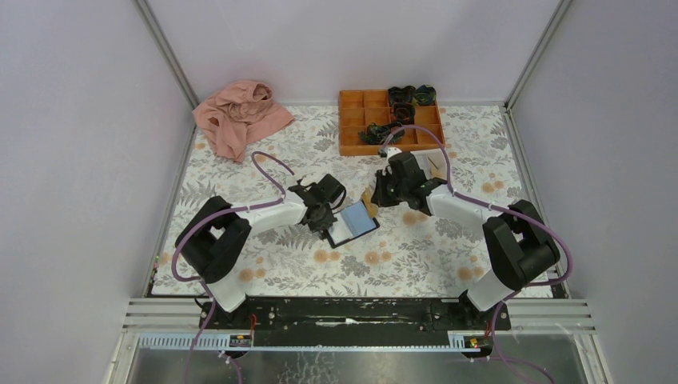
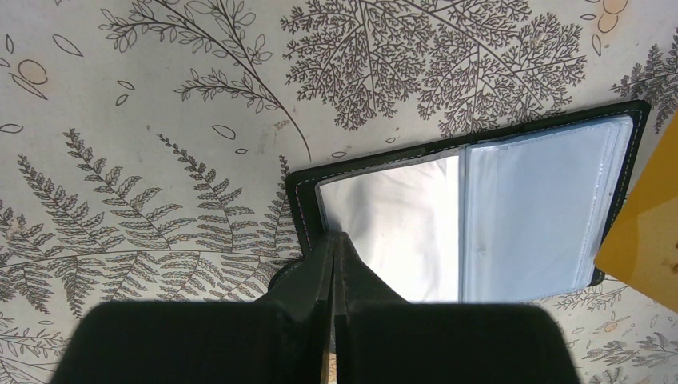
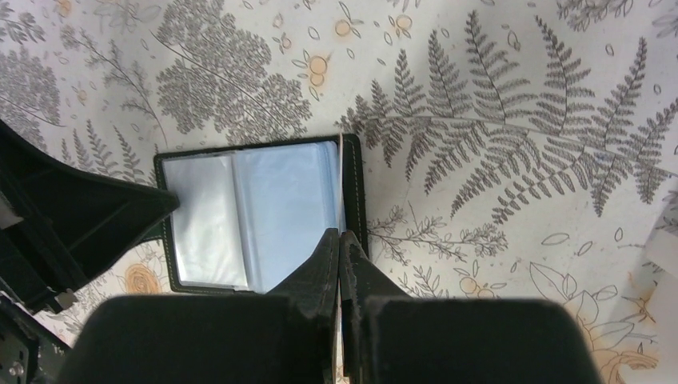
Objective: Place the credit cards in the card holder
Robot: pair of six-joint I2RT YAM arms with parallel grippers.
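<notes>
The card holder (image 1: 355, 225) lies open on the table, dark-edged, with a white pocket (image 2: 392, 216) and a pale blue pocket (image 2: 548, 208). My left gripper is shut, its tips at the outer edge of the white pocket; whether they pinch that edge cannot be told. A gold card (image 1: 369, 203) hangs from my right gripper (image 1: 379, 198), which is shut on it above the blue end of the holder. In the right wrist view the card (image 3: 340, 184) shows edge-on as a thin line between the fingertips. Both holder pockets look empty of gold cards.
A white box (image 1: 439, 162) with something gold inside stands behind the right gripper. Farther back is an orange compartment tray (image 1: 352, 150) holding dark coiled items. A pink cloth (image 1: 244, 116) lies at back left. Patterned table in front is clear.
</notes>
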